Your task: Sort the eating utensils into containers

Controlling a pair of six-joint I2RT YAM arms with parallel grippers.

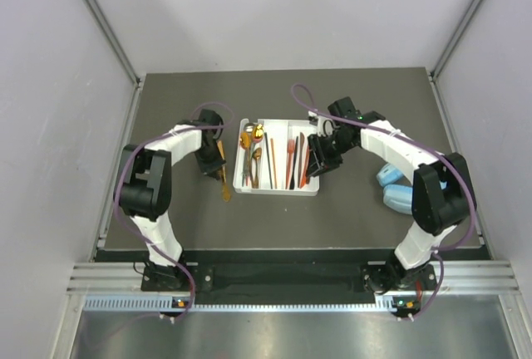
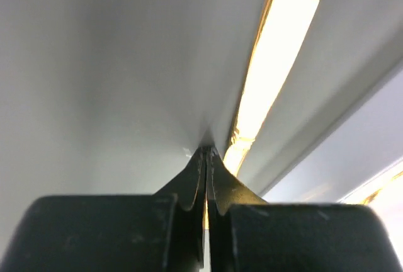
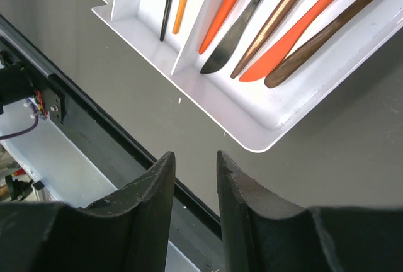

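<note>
A gold utensil (image 1: 224, 186) lies just outside the white tray (image 1: 279, 189), along its left side; my left gripper (image 1: 218, 169) is down on it, and in the left wrist view its closed fingertips touch the long gold strip (image 2: 272, 51). The utensil's part between the fingers is hard to see. The tray holds spoons (image 1: 257, 135), chopsticks, knives and other utensils in compartments. My right gripper hangs part open over the tray's right end, nothing between its fingers; below are a dark knife (image 3: 224, 48) and an orange utensil (image 3: 267, 64).
Two light blue objects (image 1: 397, 198) lie at the right behind the right arm. The dark table (image 1: 274, 222) is clear in front of and behind the tray. Its front edge shows in the right wrist view.
</note>
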